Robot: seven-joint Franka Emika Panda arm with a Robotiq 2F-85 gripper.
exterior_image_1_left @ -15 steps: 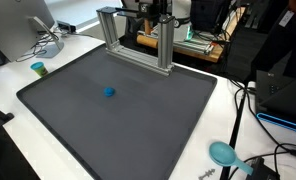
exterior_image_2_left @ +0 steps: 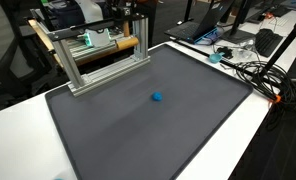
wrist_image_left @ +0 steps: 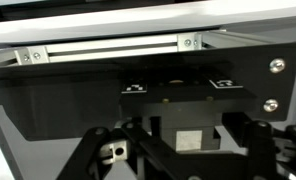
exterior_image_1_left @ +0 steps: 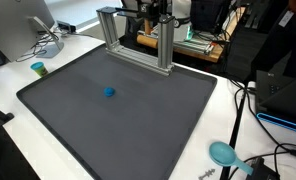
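In the wrist view my gripper is dark against a black panel (wrist_image_left: 73, 95) on an aluminium frame. A black block with small white marks (wrist_image_left: 183, 92) sits just ahead of the fingers, in the middle of the view. Its contact with the fingers is too dark to make out, and so is how far the fingers stand apart. In exterior view 1 the aluminium frame (exterior_image_1_left: 138, 57) is at the back of the table, with an orange cylinder (exterior_image_1_left: 146, 41) at it. A small blue object (exterior_image_1_left: 109, 91) lies alone on the dark table mat (exterior_image_2_left: 156, 97).
The grey mat (exterior_image_1_left: 118, 130) is mostly bare. A green cup (exterior_image_1_left: 39, 69) stands off its left edge, and a computer monitor (exterior_image_1_left: 43, 40) is beyond. A teal round object (exterior_image_1_left: 226, 155) and loose cables lie at the right.
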